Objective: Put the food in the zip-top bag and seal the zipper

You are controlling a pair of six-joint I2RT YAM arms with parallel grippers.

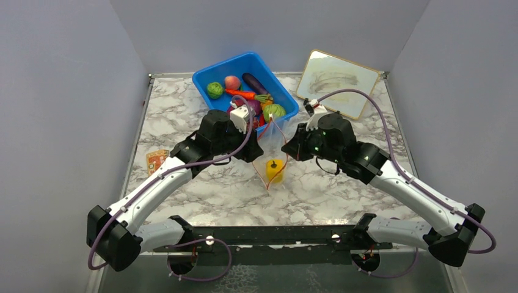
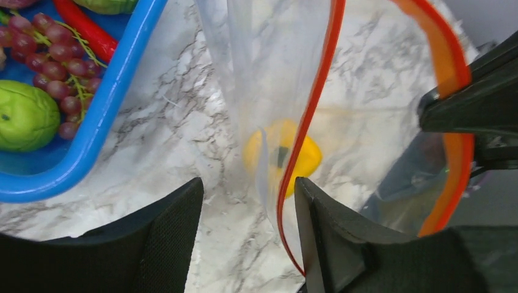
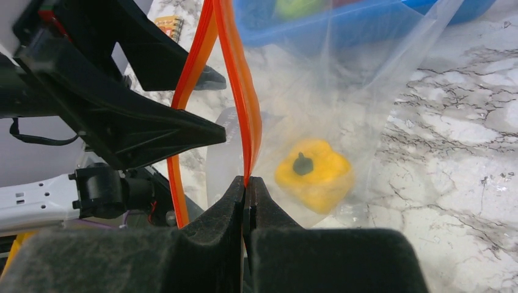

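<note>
A clear zip top bag (image 1: pixel 278 134) with orange-red edges hangs open between my grippers. Inside it, low down, lies a yellow bell pepper (image 1: pixel 275 170), seen through the film in the right wrist view as well (image 3: pixel 317 176). My right gripper is shut on the bag's orange edge, which runs in between its fingertips. The left gripper is part open and empty. The opposite orange edge (image 2: pixel 292 165) passes between its fingers, close to the right-hand finger (image 2: pixel 311 198), not pinched.
The blue bin (image 1: pixel 214 76) behind the bag holds several vegetables and fruits, grapes (image 2: pixel 61 67) among them. A whiteboard (image 1: pixel 336 82) stands back right; a small orange notebook (image 1: pixel 157 160) lies left. The front marble table (image 1: pixel 226 204) is clear.
</note>
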